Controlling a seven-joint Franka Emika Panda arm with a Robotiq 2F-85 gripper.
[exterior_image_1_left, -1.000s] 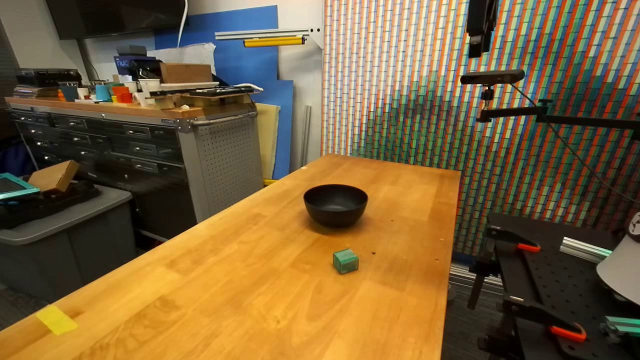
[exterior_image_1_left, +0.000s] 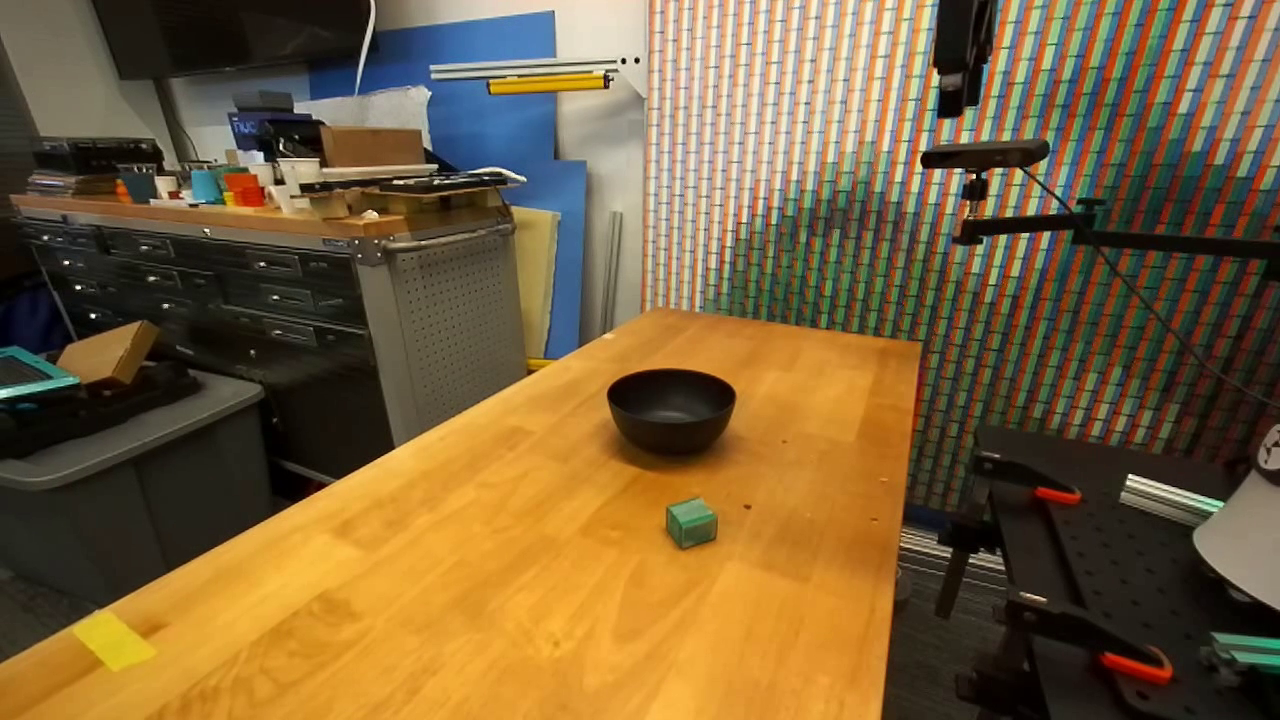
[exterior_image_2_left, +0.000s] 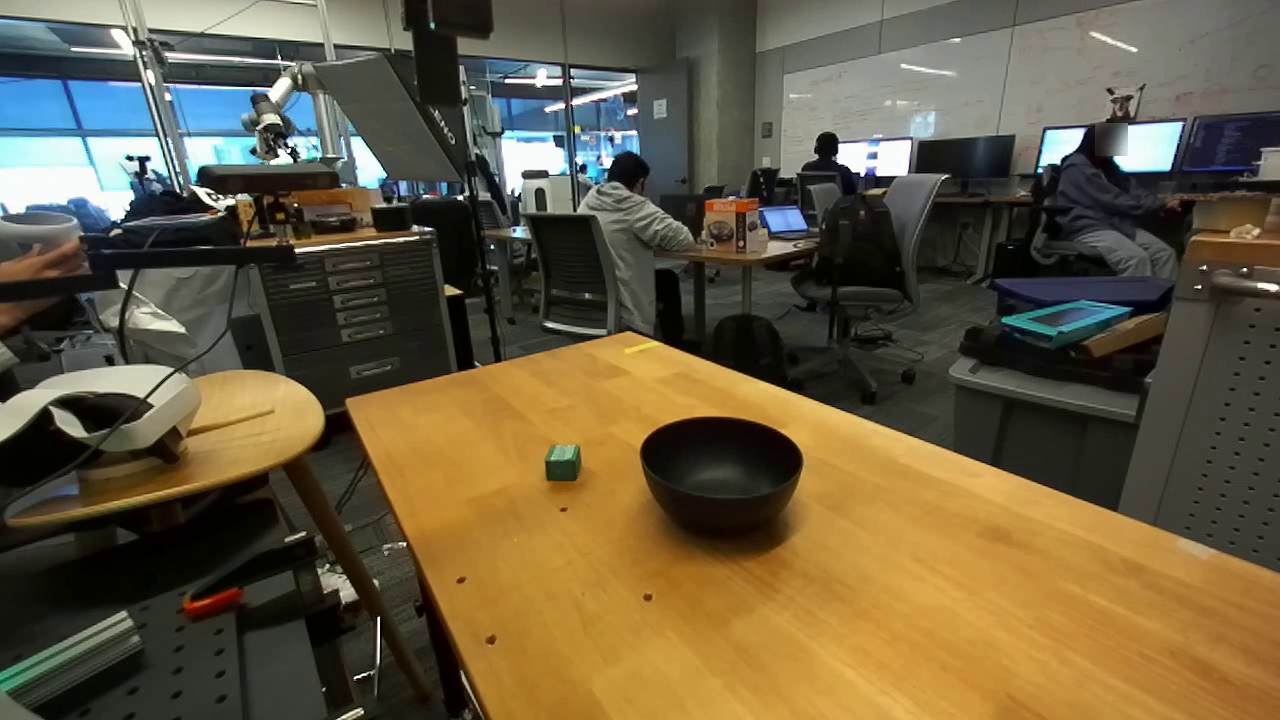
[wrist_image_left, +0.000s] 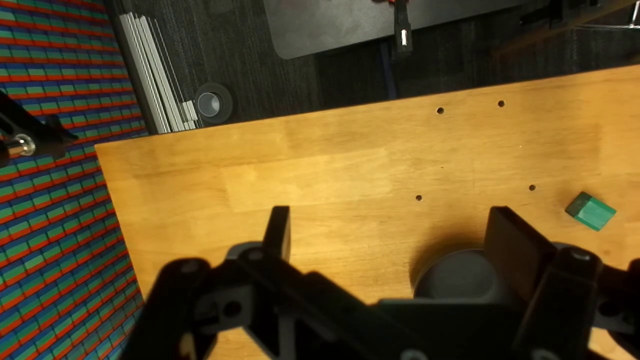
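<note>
A green cube (exterior_image_1_left: 692, 524) rests on the wooden table (exterior_image_1_left: 504, 540), apart from a round black bowl (exterior_image_1_left: 672, 414). The bowl stands upright, and no object shows inside what I can see of it. In the wrist view my gripper is open, its two dark fingers (wrist_image_left: 277, 233) wide apart with tabletop and part of the bowl seen between them. From there the cube (wrist_image_left: 591, 211) lies off to the right, outside the fingers. The bowl (wrist_image_left: 462, 275) is partly hidden behind the right finger and the gripper body.
Small holes dot the tabletop near the cube. A strip of yellow tape (exterior_image_1_left: 114, 640) marks a far corner. Beside the table stands a black cart (exterior_image_1_left: 1080, 540) with orange-tipped clamps. A camera on an arm (exterior_image_1_left: 986, 154) overhangs that side. Most of the table is clear.
</note>
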